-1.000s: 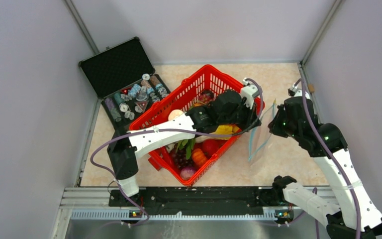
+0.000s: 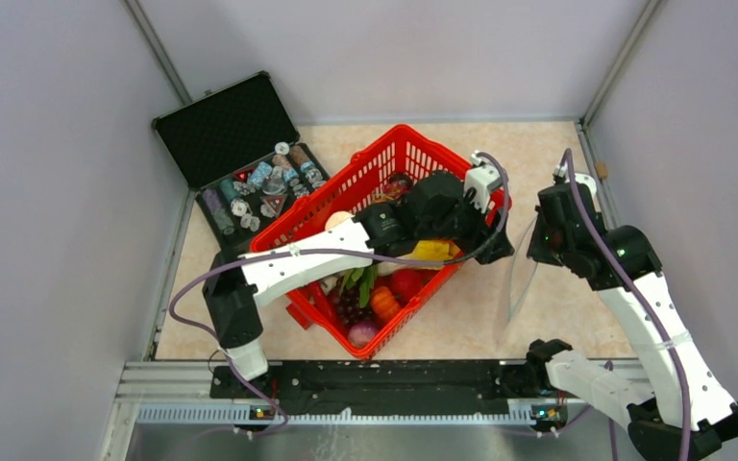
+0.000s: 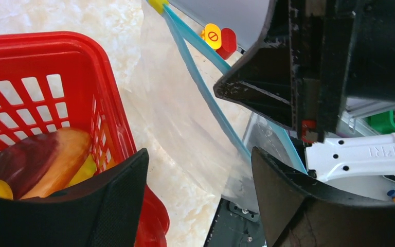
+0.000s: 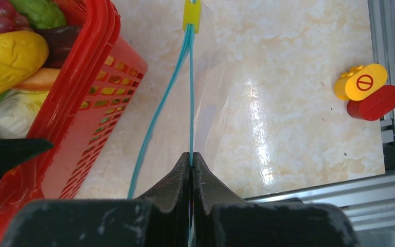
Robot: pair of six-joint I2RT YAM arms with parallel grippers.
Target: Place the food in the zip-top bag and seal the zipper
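Observation:
The clear zip top bag [image 3: 180, 103] with blue zipper edges and a yellow slider [image 4: 192, 15] hangs between the two grippers. My right gripper is shut on the bag's zipper edge. My left gripper is part open at the bag's near side, beside the basket's rim, with the bag beyond its fingers. The red basket [image 2: 298, 221] holds the toy food, including a yellow mango [image 4: 10, 62], eggplant, grapes and lettuce.
An open case [image 2: 221, 125] of small items sits at the back left. A yellow-and-red object [image 4: 362, 82] lies near the table's right edge. Bare tabletop [image 2: 577, 317] shows on the right.
The left gripper has moved slightly toward the right at the bag.

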